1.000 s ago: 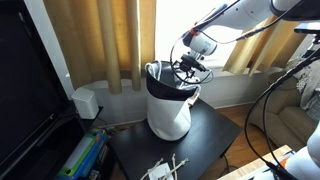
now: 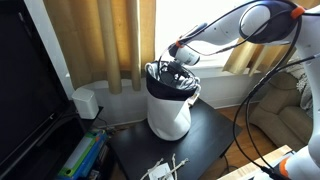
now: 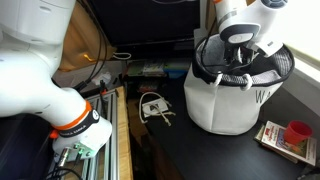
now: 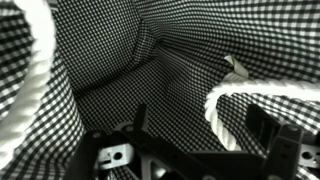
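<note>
A white basket [image 2: 168,118] with a dark checked lining [image 4: 100,40] stands on the black table. Its upper edge, with the lining folded over, also shows in exterior view 2, where the white basket wall [image 3: 220,108] faces the camera. My gripper [image 2: 176,72] points down at the basket's mouth. From the wrist, the gripper stands open, its two dark fingers wide apart. A white rope handle [image 4: 222,105] curves close to the right finger, crossing part of the gap. Another stretch of white rope [image 4: 30,85] runs along the left side. I see nothing gripped.
A red cup [image 3: 298,131] sits on books [image 3: 284,143] beside the basket. White cables and a small white item [image 3: 156,107] lie on the table [image 3: 190,155]. A white box [image 2: 86,103] stands near the wall. The table's front part has pale cords and a small white item on it.
My gripper has come down and leftward from above the basket's right side to its mouth. The basket stands in the same place.
</note>
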